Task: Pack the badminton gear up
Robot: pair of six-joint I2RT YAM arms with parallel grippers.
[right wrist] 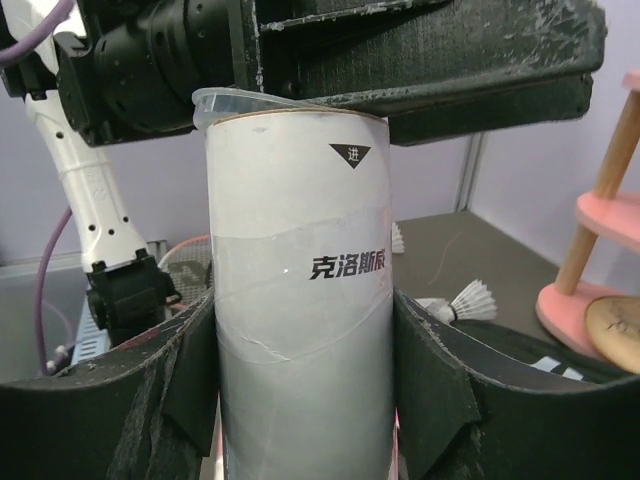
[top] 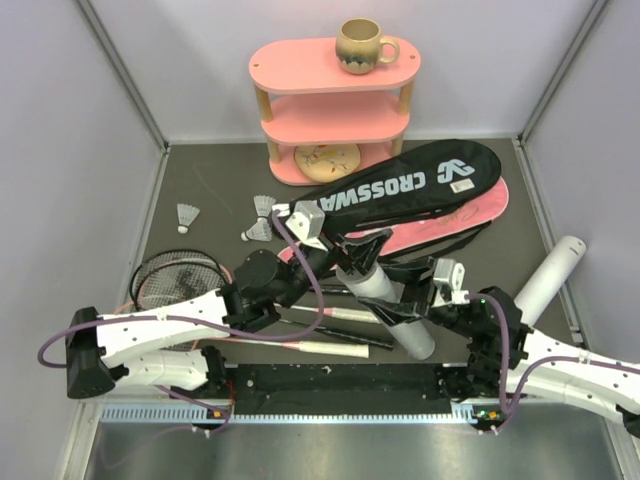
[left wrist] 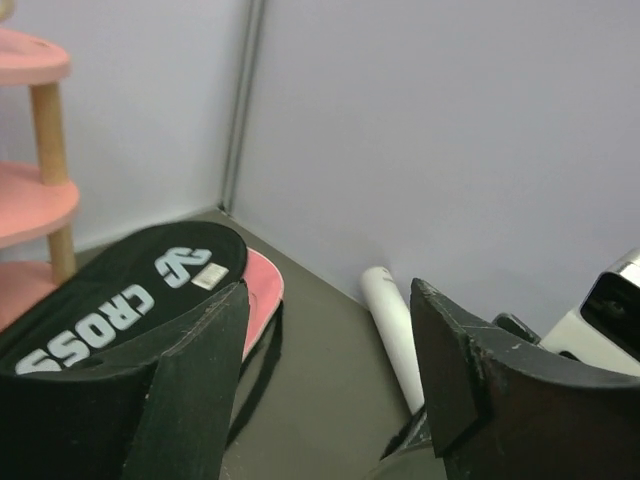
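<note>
My right gripper is shut on the white shuttlecock tube [right wrist: 300, 250], which stands near upright between its fingers in the right wrist view. A clear lid [right wrist: 245, 100] sits askew at the tube's top, raised on one side. My left gripper [top: 370, 254] is at the tube's upper end; in the left wrist view its fingers [left wrist: 205, 350] stand apart with no object seen between the tips. The black CROSSWAY bag [top: 410, 188] lies over a pink bag [top: 490, 206]. Rackets [top: 180, 283] lie at left, their handles [top: 320, 349] pointing right. Three shuttlecocks [top: 187, 217] rest behind them.
A second white tube [top: 548, 283] lies by the right wall. At the back stands a pink shelf [top: 330, 118] with a mug [top: 360, 46] on top and a round plate [top: 328, 160] low down. The table's back left corner is clear.
</note>
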